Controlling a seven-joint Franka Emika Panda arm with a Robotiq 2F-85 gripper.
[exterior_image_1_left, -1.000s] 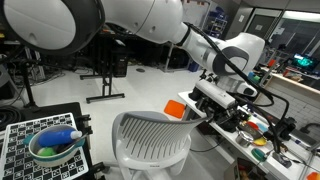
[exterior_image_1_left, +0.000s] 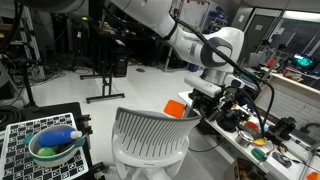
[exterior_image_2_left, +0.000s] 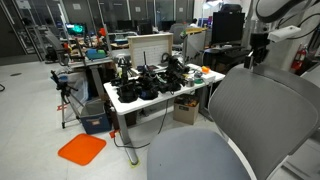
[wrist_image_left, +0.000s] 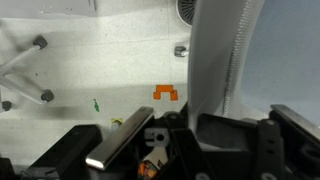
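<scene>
A grey office chair (exterior_image_1_left: 150, 150) stands on the floor in exterior view 1, and its curved backrest (exterior_image_2_left: 268, 105) fills the right of exterior view 2. My gripper (exterior_image_1_left: 197, 99) is at the top edge of this backrest, near its right-hand end in exterior view 1. The wrist view has the backrest (wrist_image_left: 213, 60) edge-on, running down to the dark gripper parts at the bottom. My gripper is shut. Whether the thin rim lies between the fingers or only against them, I cannot tell.
Behind the chair, a white table (exterior_image_2_left: 150, 98) carries dark equipment. An orange mat (exterior_image_2_left: 82, 150) lies on the floor. A bowl (exterior_image_1_left: 56, 145) with colored items sits on a checkered board (exterior_image_1_left: 15, 150) at left. Open floor spreads between them.
The arm's white wrist has shifted left and slightly up in exterior view 1. The chair's backrest has shifted and turned slightly, its top edge now a little higher; the gripper stays beside it.
</scene>
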